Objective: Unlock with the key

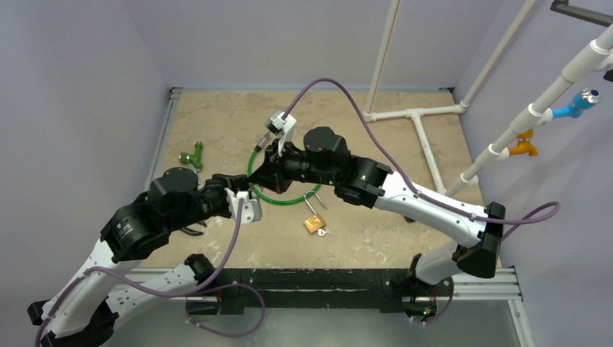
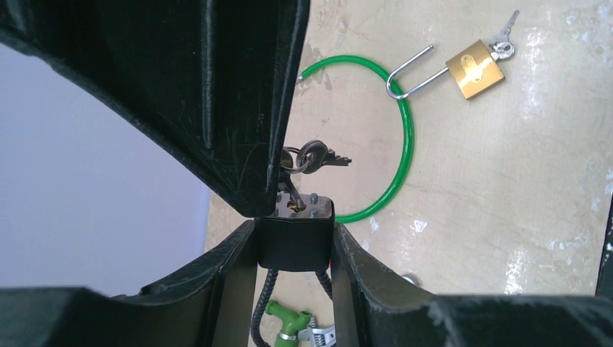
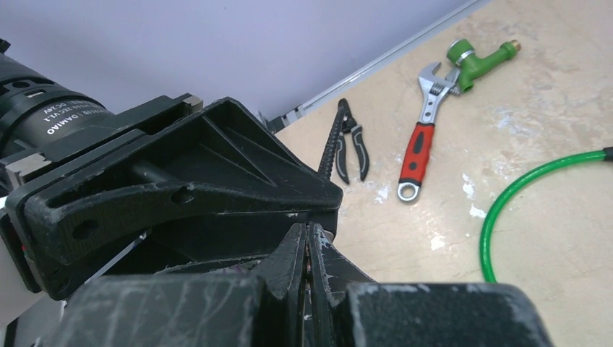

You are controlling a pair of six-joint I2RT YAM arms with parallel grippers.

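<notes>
My left gripper is shut on a black lock with a metal top and dark cable. A key stands at its keyhole, with a ring of keys hanging from it. My right gripper is shut, its tips right at the lock's top; whether it holds the key is hidden. In the top view the two grippers meet left of centre. A brass padlock with open shackle and key lies on the board.
A green hose loops beneath the grippers. A wrench, pliers and green fitting lie to the left. White pipes with taps stand at the right.
</notes>
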